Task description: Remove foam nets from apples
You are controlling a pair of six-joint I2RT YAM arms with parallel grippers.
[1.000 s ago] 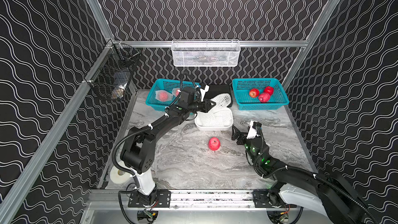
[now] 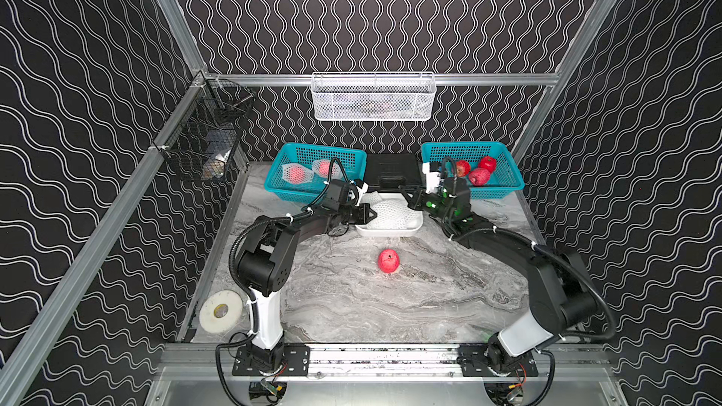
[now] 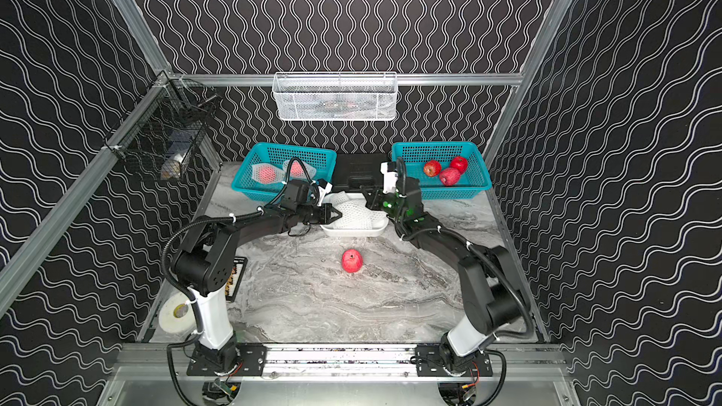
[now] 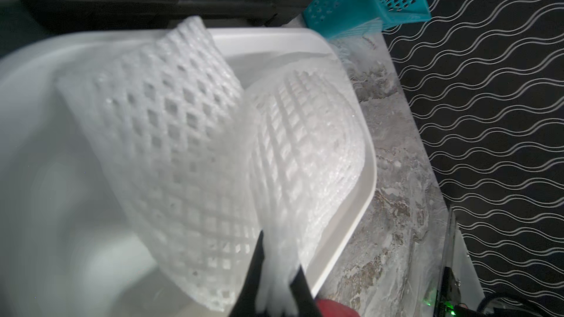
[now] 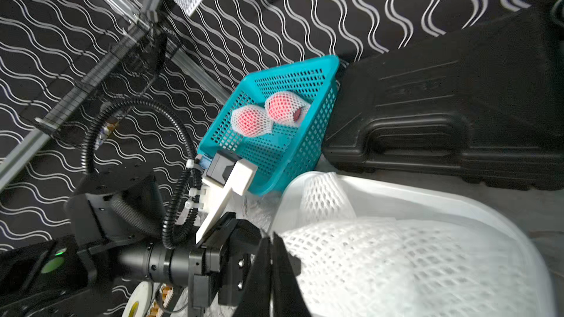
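Observation:
My left gripper (image 2: 373, 214) is low at the left of the white tray (image 4: 358, 214), shut on a white foam net (image 4: 308, 141) that hangs down into the tray. Another foam net (image 4: 170, 105) lies in the tray beside it. At the tray's back right, my right gripper is shut, with nothing visible between its fingers. A bare red apple (image 2: 388, 260) sits on the table in front of the tray. Two netted apples (image 5: 249, 120) lie in the left teal basket (image 5: 314, 141). Three bare apples (image 3: 449, 176) are in the right teal basket (image 3: 477, 180).
Behind the tray, between the baskets, stands a black case (image 5: 446, 99). A white mesh shelf (image 2: 373, 97) hangs on the back wall. A tape roll (image 2: 221, 311) lies at the front left. The front middle of the marble table (image 2: 353, 308) is clear.
My left gripper has lowered toward the tray with its net. The right gripper has moved left and back from the tray's right side, over to the tray, and has gone from open to shut.

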